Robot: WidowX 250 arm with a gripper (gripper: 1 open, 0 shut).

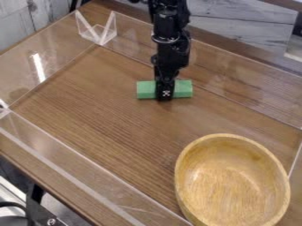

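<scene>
My black gripper [164,87] reaches down from the top centre and is shut on a green rectangular block [182,89] lying on the wooden tabletop [106,141]. The block sits level, long side left to right, its middle covered by the gripper.
A large yellow bowl [232,185] is at the bottom right. A clear plastic object [97,28] stands at the upper left. The middle and left of the table are clear. Table edges run along the left and back.
</scene>
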